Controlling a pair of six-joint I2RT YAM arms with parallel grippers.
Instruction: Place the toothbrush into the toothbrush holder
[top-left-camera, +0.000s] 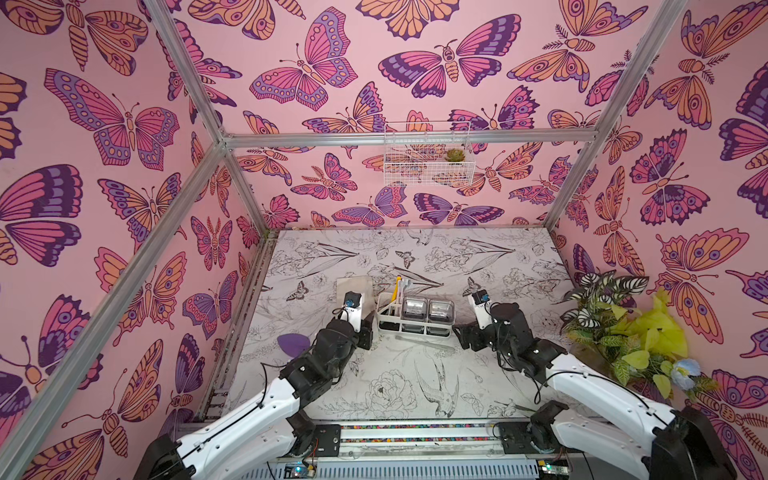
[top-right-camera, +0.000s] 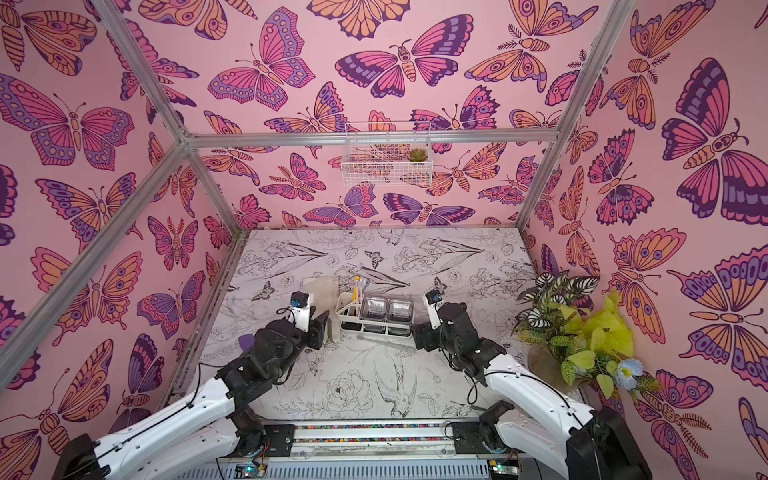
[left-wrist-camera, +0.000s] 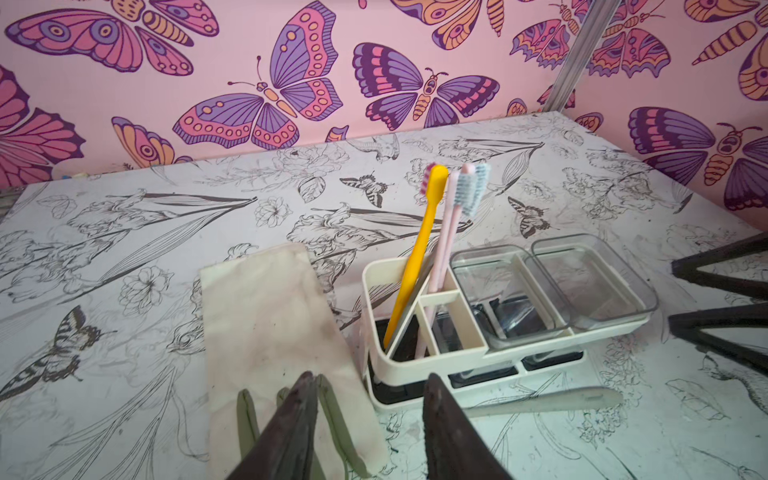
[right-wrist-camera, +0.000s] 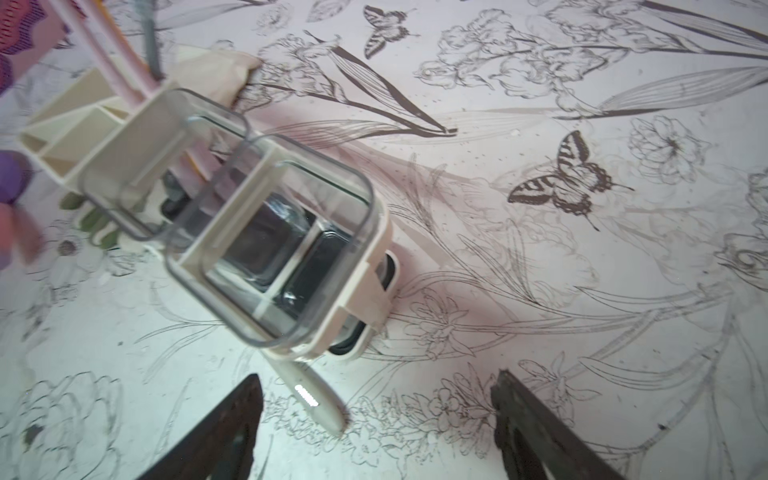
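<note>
In the left wrist view, a white toothbrush holder (left-wrist-camera: 504, 356) with two clear bins stands on the table. A yellow toothbrush (left-wrist-camera: 417, 248) and pink toothbrushes (left-wrist-camera: 445, 232) lean upright in its left end, beside a grey-handled item. My left gripper hangs in front of the holder's left end, its fingers apart with nothing between them. To the holder's right, my right gripper is also open and empty; the patterned tabletop and the end of a pale stick show between its fingers.
A beige cloth pouch (left-wrist-camera: 272, 312) with green straps lies left of the holder. A pale stick (left-wrist-camera: 552, 401) rests along the holder's front. A leafy plant (top-left-camera: 640, 328) occupies the right side. The front middle of the table is clear.
</note>
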